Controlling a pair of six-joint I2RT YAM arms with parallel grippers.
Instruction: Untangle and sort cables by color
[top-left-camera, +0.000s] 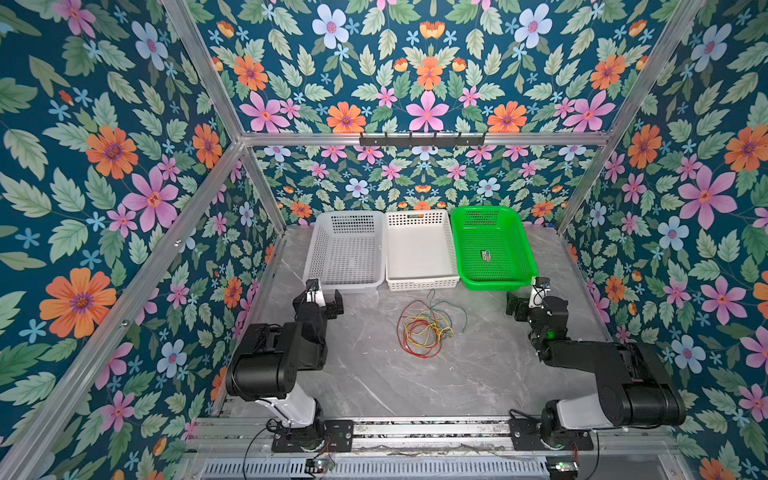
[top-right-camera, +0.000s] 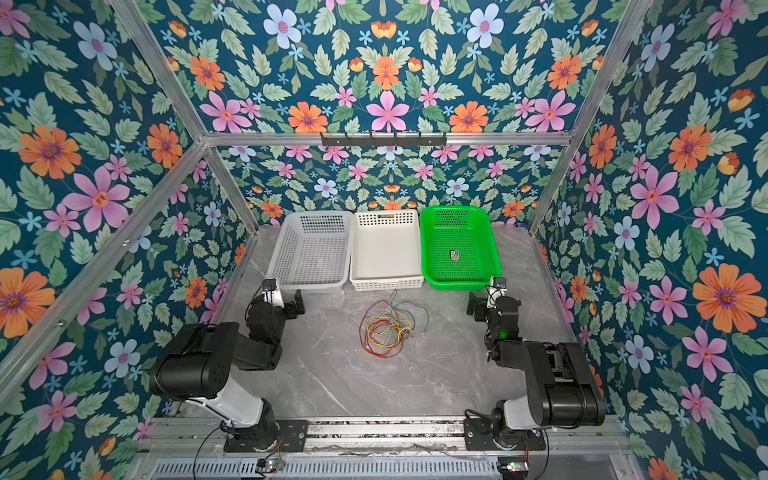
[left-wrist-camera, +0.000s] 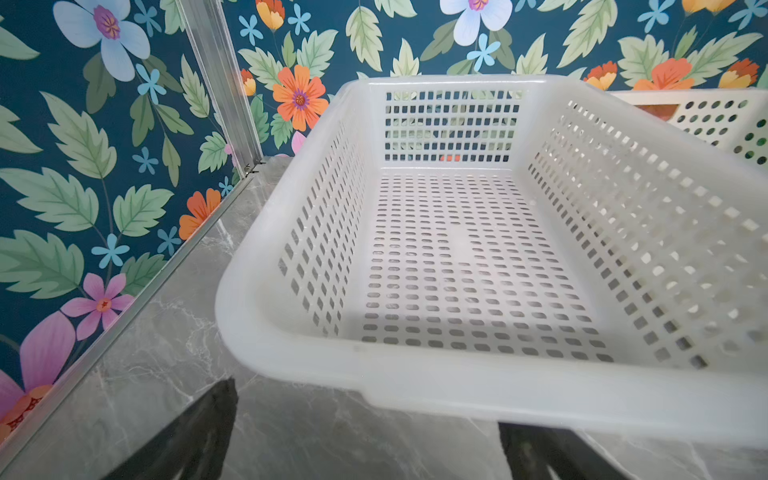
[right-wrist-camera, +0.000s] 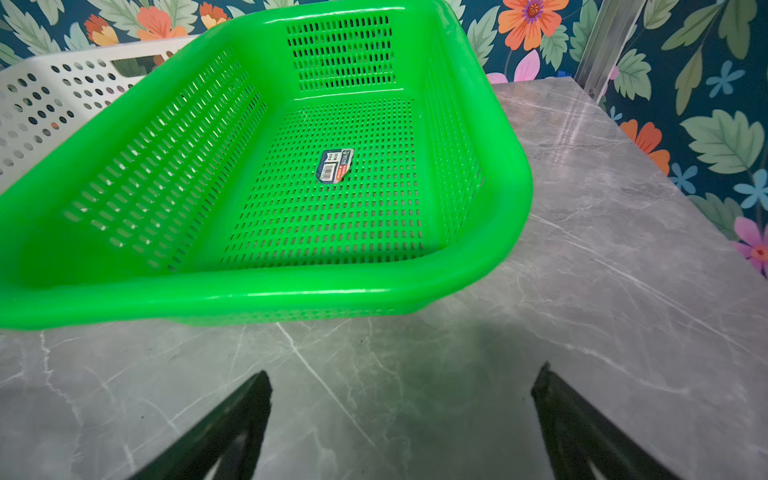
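Observation:
A tangle of red, yellow and green-looking cables lies on the middle of the grey table, in front of three baskets. My left gripper is open and empty at the left, low before the front rim of the translucent white basket. My right gripper is open and empty at the right, before the front rim of the green basket. Both stand apart from the cables.
A white basket stands between the other two. A small label lies in the green basket. The table around the cables is clear; patterned walls and metal rails enclose it on the back and sides.

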